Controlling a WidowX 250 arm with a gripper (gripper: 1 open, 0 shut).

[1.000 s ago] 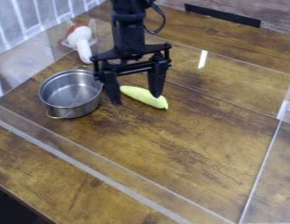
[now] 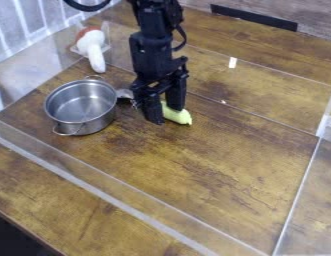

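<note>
My gripper (image 2: 157,106) is low over the wooden table, its fingers down at a pale green, elongated object (image 2: 176,117) that lies near the middle, partly hidden behind them. Whether anything is between the fingers cannot be seen clearly. A steel pot (image 2: 80,106) stands on the left, beside the gripper.
A white object (image 2: 90,46) with a reddish part lies at the upper left. The table (image 2: 208,190) is clear in front and to the right, with a pale edge along the right side.
The gripper has moved down and its fingers have drawn closer together over the green object. The pot and white object have not moved.
</note>
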